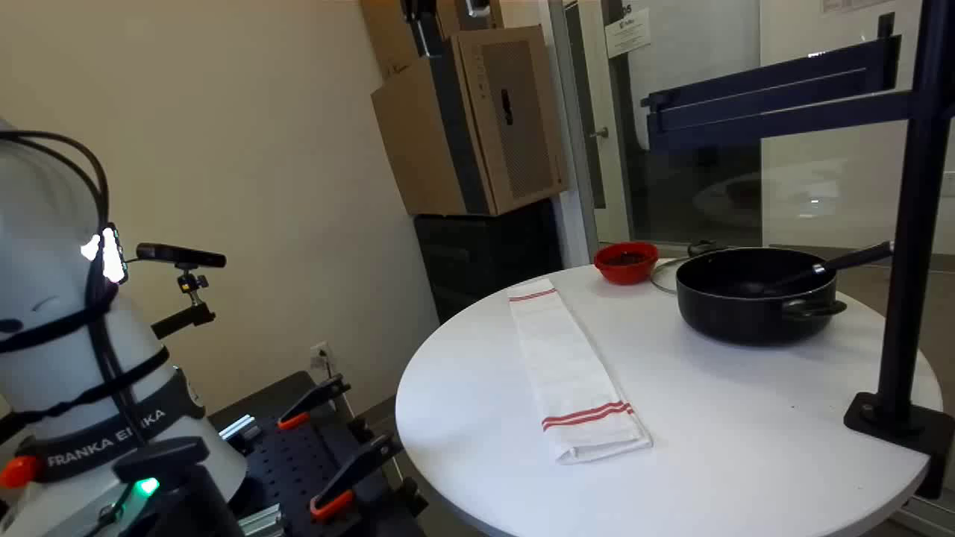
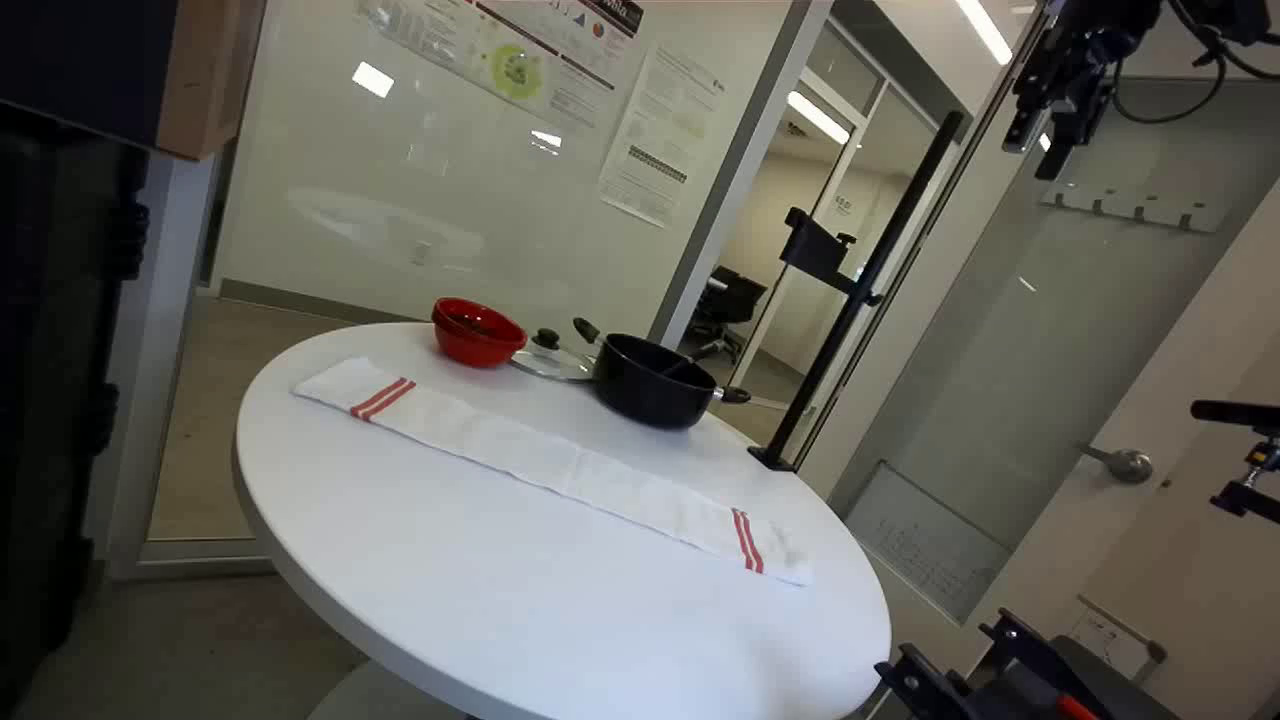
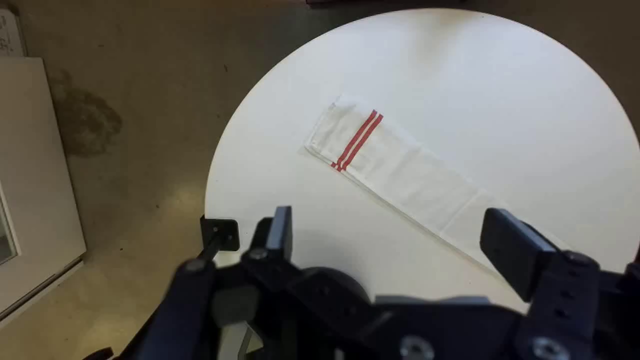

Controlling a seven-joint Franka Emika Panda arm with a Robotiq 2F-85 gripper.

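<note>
A folded white towel with red stripes lies flat as a long strip across the round white table. It also shows as a diagonal band, the towel, in the wrist view. My gripper is open high above the table, its fingers wide apart and nothing between them. At the upper right of exterior view 2 the gripper hangs well clear of everything. A black pot stands with a dark-handled utensil leaning in it. Beside it are a red bowl and a glass lid.
A black post with a sideways arm rises from the table edge near the pot. The white table is bare on only one side of the towel. Cardboard boxes are stacked behind the table.
</note>
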